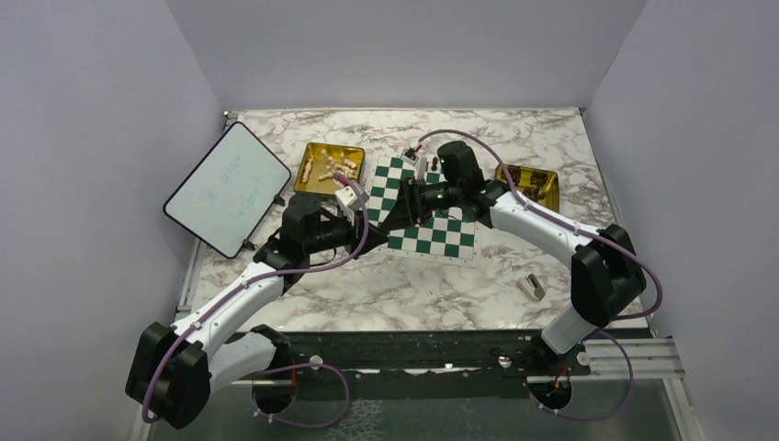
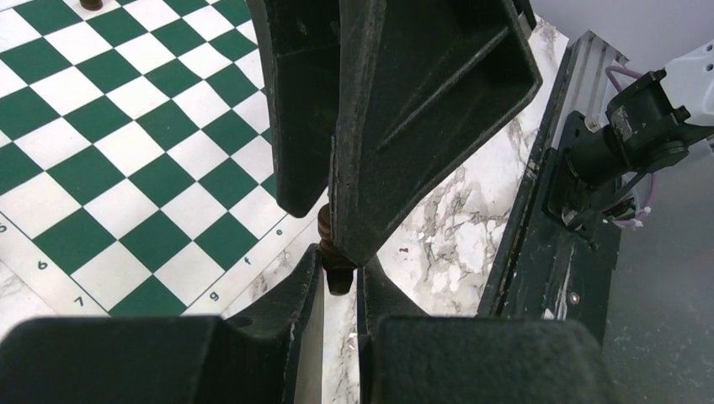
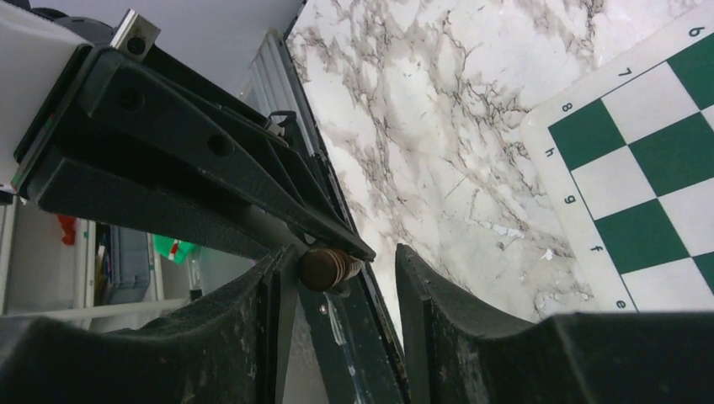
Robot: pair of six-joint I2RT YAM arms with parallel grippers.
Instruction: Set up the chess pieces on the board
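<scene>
A dark wooden chess piece (image 2: 339, 278) is held tipped on its side in my left gripper, which is shut on it over the near side of the board (image 1: 441, 241). My right gripper reaches in from the right around the same piece (image 3: 320, 269), its fingers part open with the piece between or just beyond them; whether they touch it is unclear. In the left wrist view the right gripper's fingers hide the upper part of the piece.
A tray of light pieces (image 1: 315, 184) stands back left, a tray of dark pieces (image 1: 549, 197) back right. A whiteboard (image 1: 220, 188) is at the left, a small grey object (image 1: 533, 287) on the front right marble.
</scene>
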